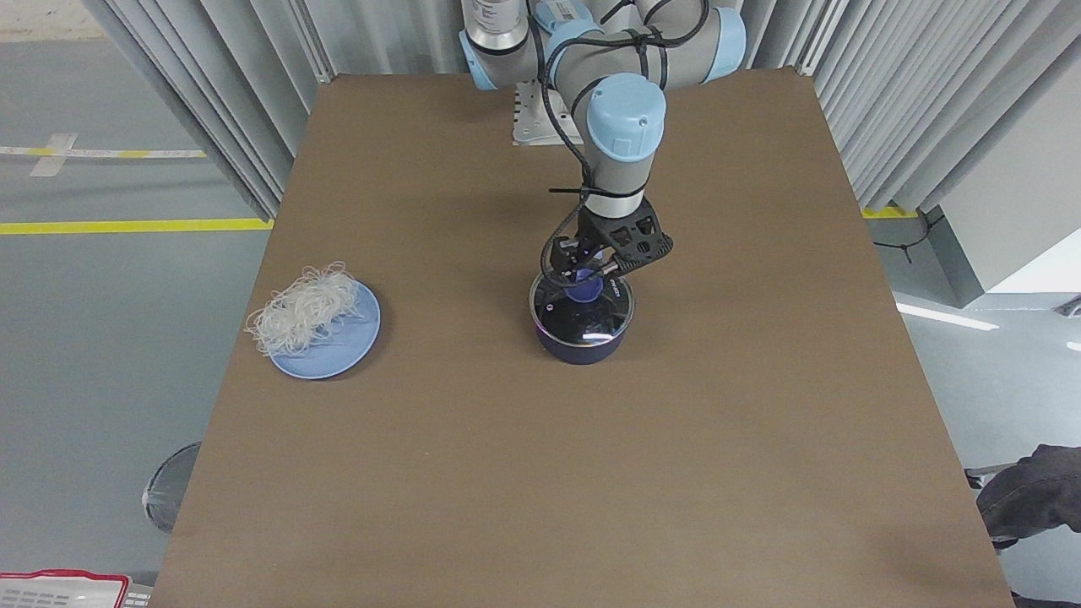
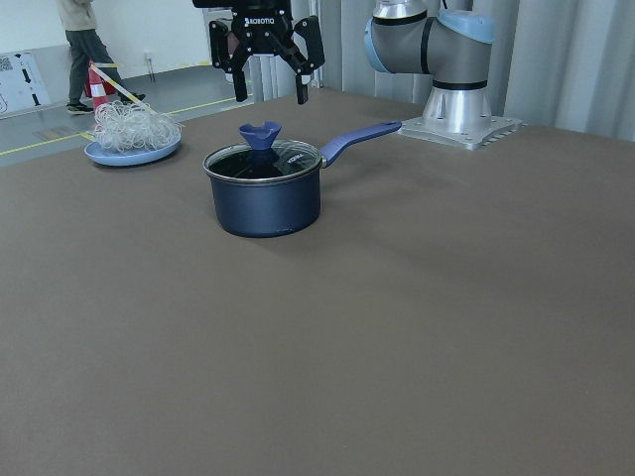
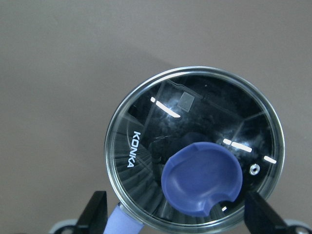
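Note:
A dark blue saucepan (image 2: pixel 266 208) with a glass lid (image 1: pixel 583 319) and blue knob (image 2: pixel 260 134) stands on the brown table. My gripper (image 2: pixel 269 91) hangs just above the knob, fingers apart, with nothing between them; in the wrist view the knob (image 3: pixel 201 178) lies below and between the two fingertips. The pan's blue handle (image 2: pixel 362 135) points back toward the robot base.
A light blue plate (image 1: pixel 339 355) with a heap of white noodle-like strands (image 1: pixel 304 309) sits to the left of the pan in the front view. The table (image 1: pixel 567 466) is bare in front and to the right.

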